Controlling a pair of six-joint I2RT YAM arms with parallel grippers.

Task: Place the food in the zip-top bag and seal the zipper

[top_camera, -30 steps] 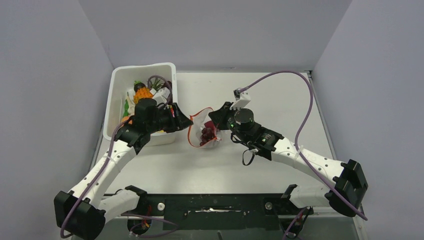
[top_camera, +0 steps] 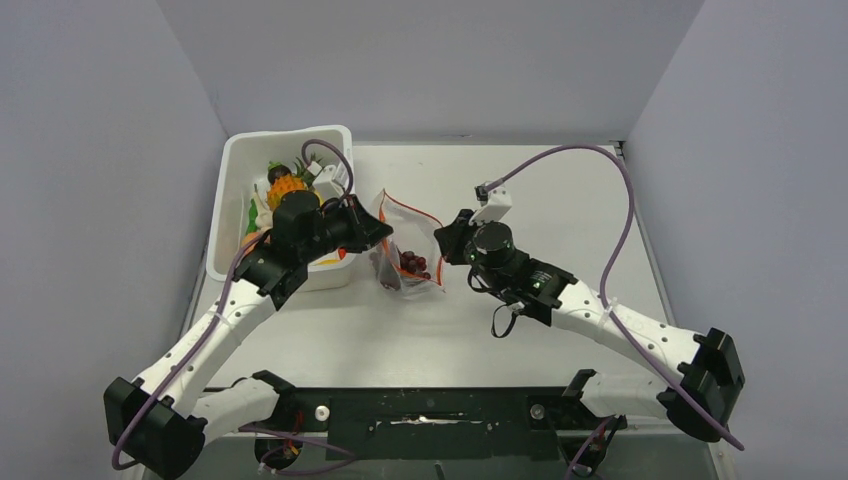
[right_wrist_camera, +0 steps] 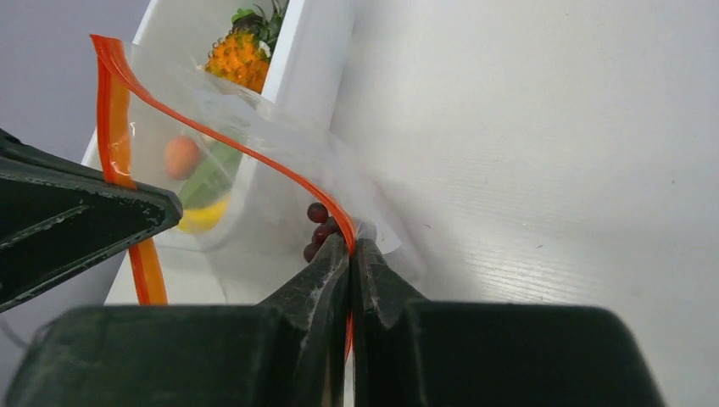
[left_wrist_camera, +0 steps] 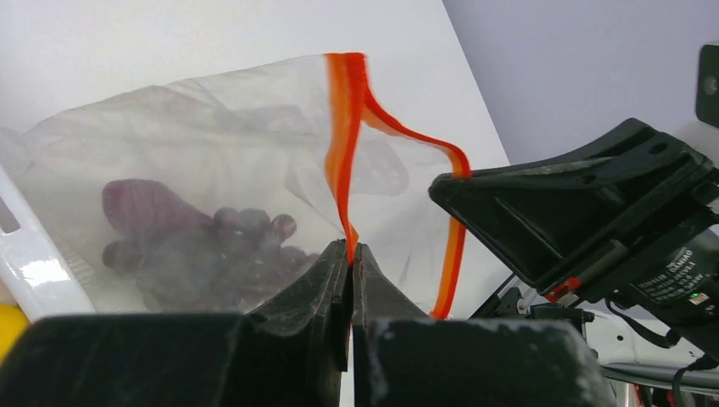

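Note:
The zip top bag stands open, with dark red grapes and a purplish piece inside. Its orange-red zipper rims show in both wrist views. My left gripper is shut on one rim, the strip running into its fingertips. My right gripper is shut on the opposite rim. The two grippers face each other across the bag's mouth.
A white bin of food, including a pineapple and an orange item, stands left of the bag. The table is bare behind and right. Walls surround the back and sides.
Compared with about a second ago, my left gripper is higher up in the top view and so is the bag's rim. The right gripper has shifted slightly right.

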